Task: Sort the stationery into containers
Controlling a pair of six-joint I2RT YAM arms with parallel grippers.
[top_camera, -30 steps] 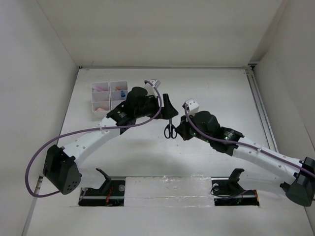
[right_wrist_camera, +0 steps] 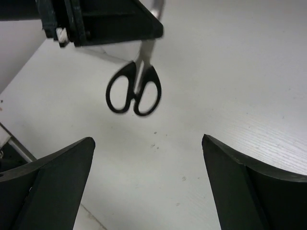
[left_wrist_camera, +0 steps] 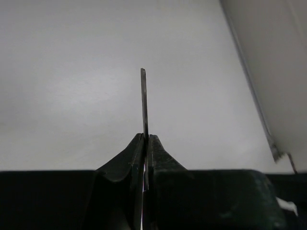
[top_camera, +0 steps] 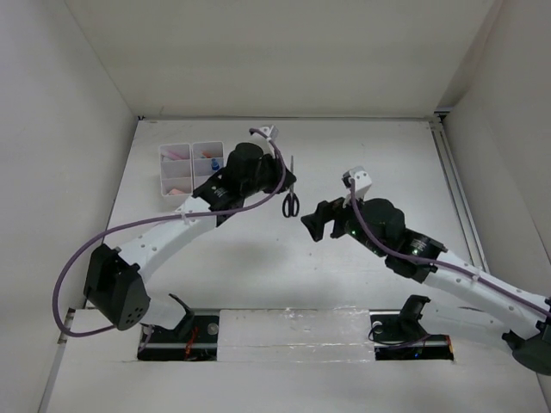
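Observation:
A pair of scissors with black handles (top_camera: 291,205) hangs in the air, its handles toward the front. My left gripper (top_camera: 287,179) is shut on the metal blades. In the left wrist view a thin blade (left_wrist_camera: 144,96) sticks out edge-on between the closed fingertips. The right wrist view shows the scissors' handles (right_wrist_camera: 154,91) below the left gripper's black finger (right_wrist_camera: 120,24), clear of my right gripper. My right gripper (top_camera: 320,225) stands open, to the right of the handles, with only table between its fingers.
Two white divided containers (top_camera: 176,161) stand at the back left, with pink items and a blue item inside. Most of the white table (top_camera: 362,146) is bare. Walls enclose the back and sides.
The left gripper closed on the blades. The right gripper opened, let go of a handle and backed off to the right. The scissors moved slightly left and up with the left gripper.

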